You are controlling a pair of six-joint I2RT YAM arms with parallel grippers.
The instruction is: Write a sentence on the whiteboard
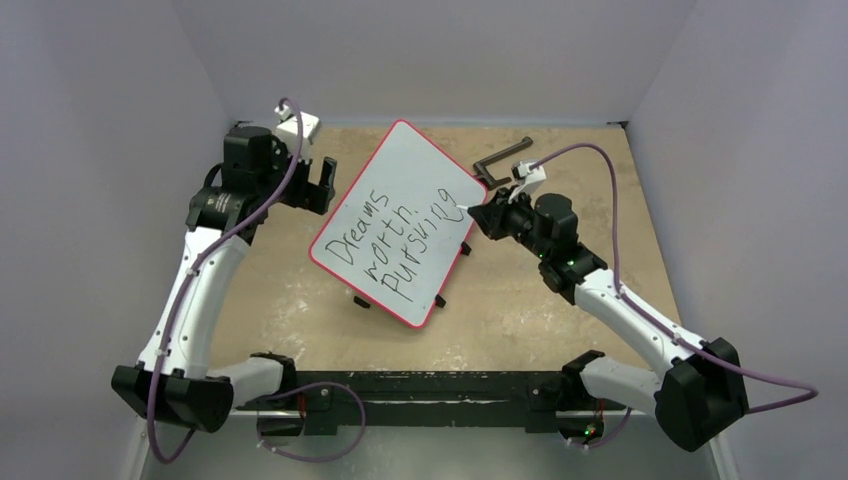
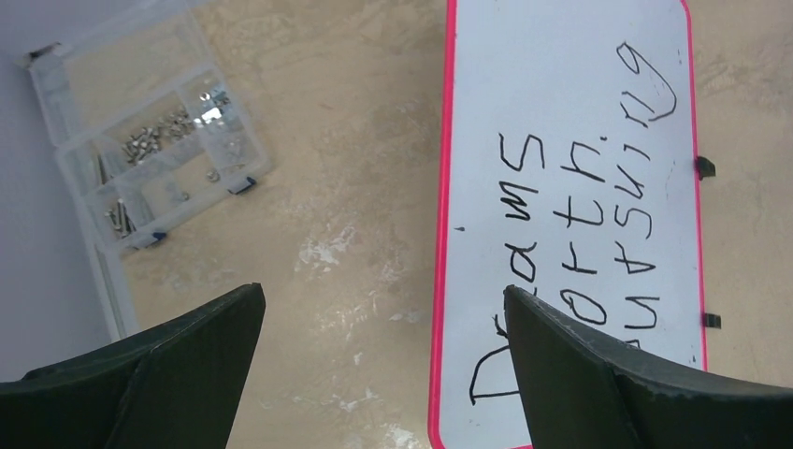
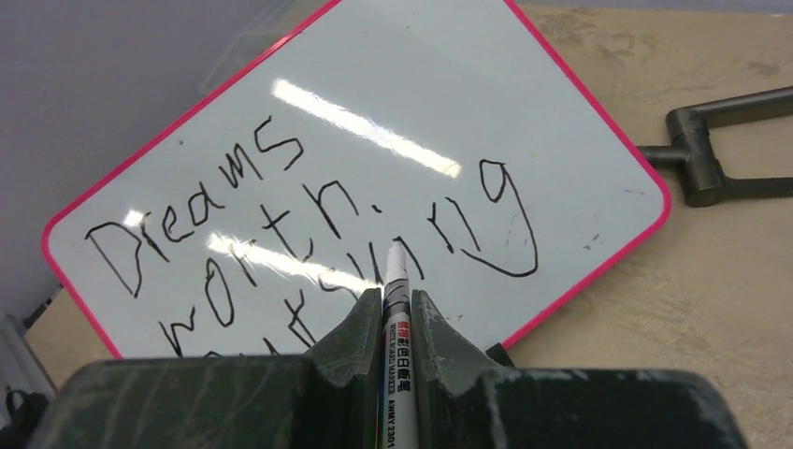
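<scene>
A red-rimmed whiteboard (image 1: pixel 400 170) lies tilted in the middle, bearing handwritten black words reading roughly "Dreams worth pursuing". My left gripper (image 1: pixel 322 185) hangs off the board's upper-left side; in the left wrist view its open fingers (image 2: pixel 159 355) frame bare table and the board's edge, with nothing held. My right gripper (image 1: pixel 480 215) is shut on a white marker (image 3: pixel 399 393), its tip over the board near the last word's letters. Whether the tip touches the surface I cannot tell.
A clear compartment box (image 2: pixel 154 140) of screws lies by the left wall. A dark angled metal bracket (image 1: pixel 500 160) sits behind the board's right corner. Small black blocks (image 1: pixel 440 300) sit at the board's edges. Table to the right is mostly bare.
</scene>
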